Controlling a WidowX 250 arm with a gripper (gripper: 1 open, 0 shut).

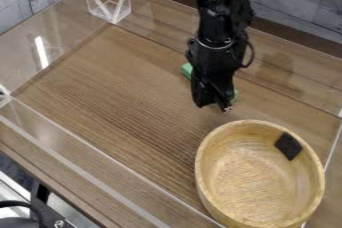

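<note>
My black gripper [211, 100] points down at the middle of the wooden table, its arm coming in from the top. A green object [191, 71] lies just behind it, mostly hidden by the gripper and arm, so whether they touch is unclear. The fingertips look close together, with nothing visible between them.
A large beige bowl [259, 187] with a black patch inside fills the lower right. A clear wire-like holder [110, 2] stands at the back left. The left half of the table [100, 102] is bare except for the clear holder at the back. A wall runs along the back right.
</note>
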